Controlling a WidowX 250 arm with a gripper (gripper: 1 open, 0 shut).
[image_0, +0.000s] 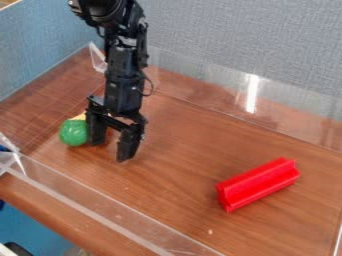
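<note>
The black gripper (111, 135) hangs low over the left part of the wooden floor, its fingers spread apart. A green round object (75, 133) with a bit of yellow behind it sits just beside the left finger, partly hidden by it. Nothing is between the fingers. A red cylinder (257, 185) lies on its side at the right.
Clear walls enclose the wooden floor (174, 180) along the back, left and front. The middle of the floor, between the gripper and the red cylinder, is free.
</note>
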